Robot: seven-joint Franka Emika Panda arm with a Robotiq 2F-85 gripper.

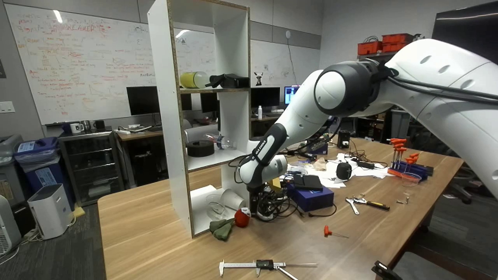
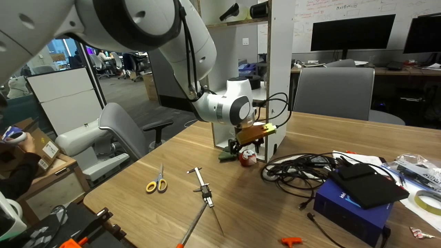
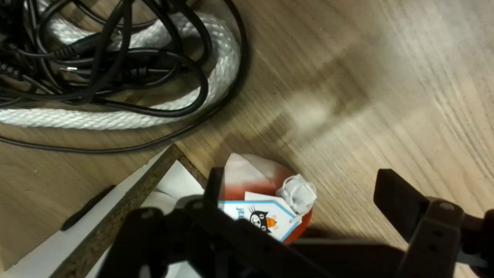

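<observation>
A round red object (image 1: 241,217) with a white top and a cat-printed tag (image 3: 261,217) lies on the table at the shelf's front edge. Green cloth-like parts (image 1: 221,229) lie beside it. My gripper is open low over the red object, with no grip on it. In the wrist view the left finger (image 3: 215,185) overlaps the red object's edge, while the right finger (image 3: 400,204) stands over bare table. The gripper's own body hides the object's lower part; whether a finger touches it, I cannot tell.
The white shelf (image 1: 184,140) stands close by, with clear cups (image 1: 232,199) in its lowest compartment. Tangled black cables (image 2: 293,173) and a blue box (image 2: 351,206) lie to one side. Calipers (image 2: 203,188) and scissors (image 2: 157,182) lie on a table cluttered with other things.
</observation>
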